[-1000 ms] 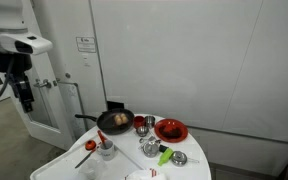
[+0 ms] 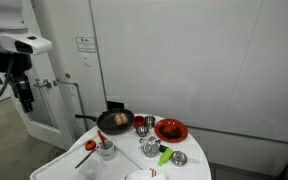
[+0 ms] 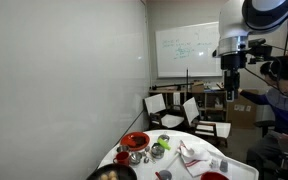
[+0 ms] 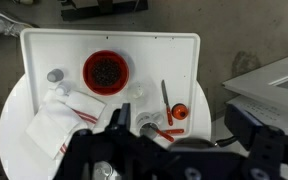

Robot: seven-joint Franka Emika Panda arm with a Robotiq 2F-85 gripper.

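Note:
High above the table, my gripper stands open in the wrist view, its two dark fingers wide apart with nothing between them. Exterior view 1 has it at the upper left, clear of everything. Below it in the wrist view lies a white tray with a red bowl of dark contents, a knife, a tomato and a white cloth with red stripes. A black pan holding brownish food and a red plate sit farther back on the table.
Beside the pan stand small metal and red cups. A utensil holder, a silver pot and a green item occupy the middle. A white wall rises behind the table. Chairs are farther off.

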